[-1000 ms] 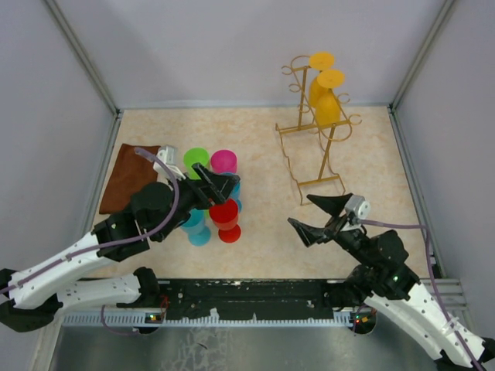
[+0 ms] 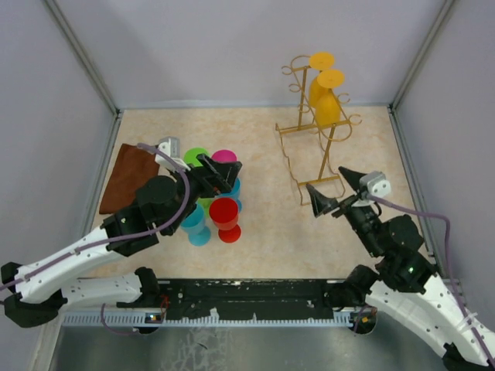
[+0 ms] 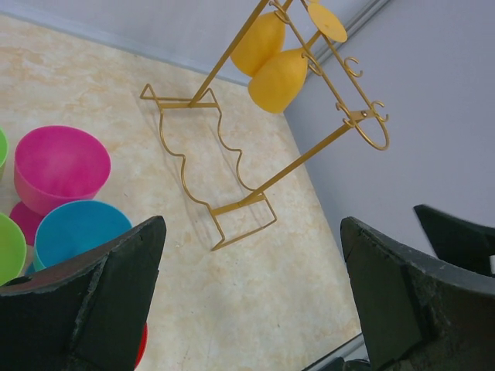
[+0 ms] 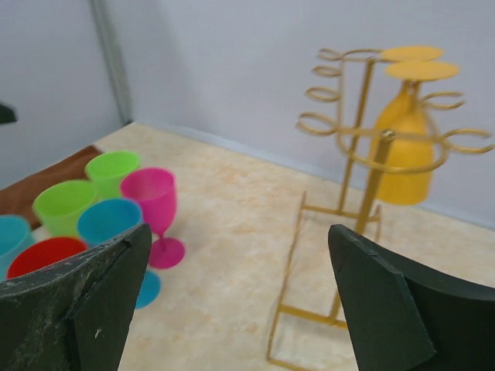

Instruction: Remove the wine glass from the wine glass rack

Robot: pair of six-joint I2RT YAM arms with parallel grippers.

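Two yellow wine glasses hang upside down on the gold wire rack [image 2: 304, 94] at the back right; in the right wrist view the nearer glass [image 4: 406, 162] has its round foot resting atop the rack. My right gripper [image 2: 335, 185] is open, just in front of the rack, below the glasses. My left gripper [image 2: 220, 174] is open over the cluster of colored goblets, left of the rack, with nothing held; its wrist view shows both glasses [image 3: 274, 81] high on the rack.
Pink, green, blue and red goblets [image 2: 226, 212] stand center-left, partly under the left arm. A brown cloth [image 2: 124, 178] lies at the left. The table between goblets and rack is clear. Walls enclose the back and sides.
My right gripper has moved toward the back and right, closer to the rack. My left gripper has shifted slightly to the right. The glasses have not moved.
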